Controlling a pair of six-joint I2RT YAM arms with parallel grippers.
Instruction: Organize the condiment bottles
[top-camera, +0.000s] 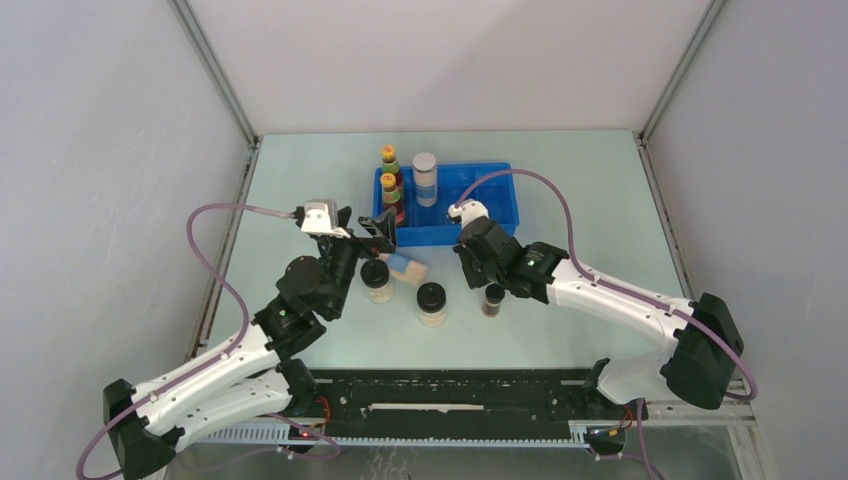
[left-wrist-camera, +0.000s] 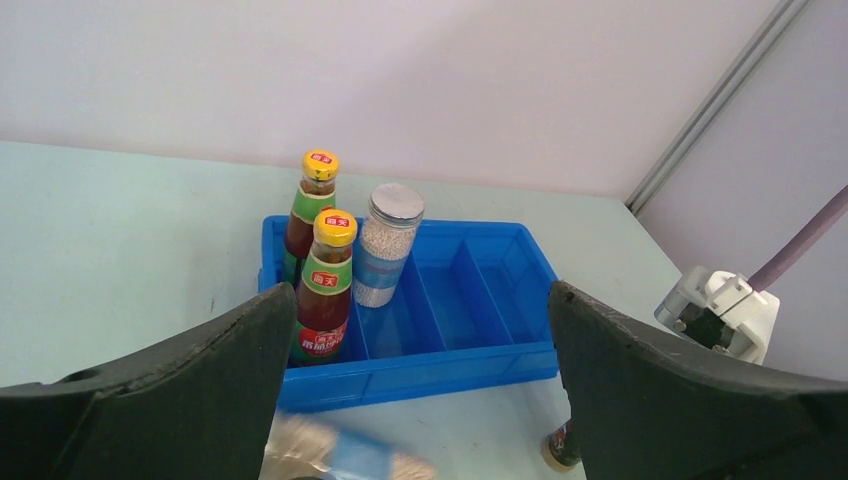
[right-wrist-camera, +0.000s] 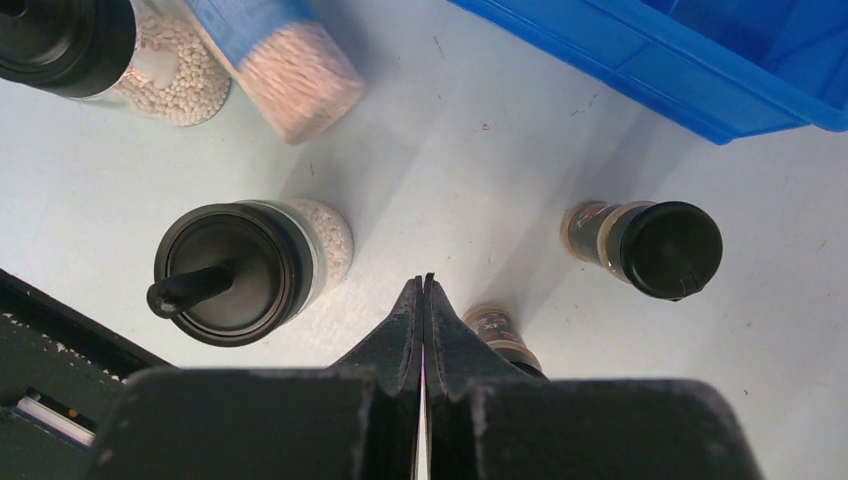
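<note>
A jar of pale grains with a blue label (top-camera: 407, 267) lies on its side on the table in front of the blue tray (top-camera: 425, 236); it looks blurred in the left wrist view. Inside the tray stand two yellow-capped sauce bottles (left-wrist-camera: 325, 290) and a similar blue-labelled jar (left-wrist-camera: 383, 255). Two black-lidded jars (top-camera: 432, 303) (right-wrist-camera: 165, 80) are upright on the table, as are two dark shakers (right-wrist-camera: 670, 250) (right-wrist-camera: 492, 322). My left gripper (top-camera: 372, 224) is open above the tray's left front, empty. My right gripper is shut, nothing showing between its fingers, above the table near the shakers.
The tray's middle and right compartments (left-wrist-camera: 490, 290) are empty. My right forearm (top-camera: 620, 300) reaches over the table's right side and hides part of it. Open table (top-camera: 300, 165) lies to the left of the tray, and more to its right.
</note>
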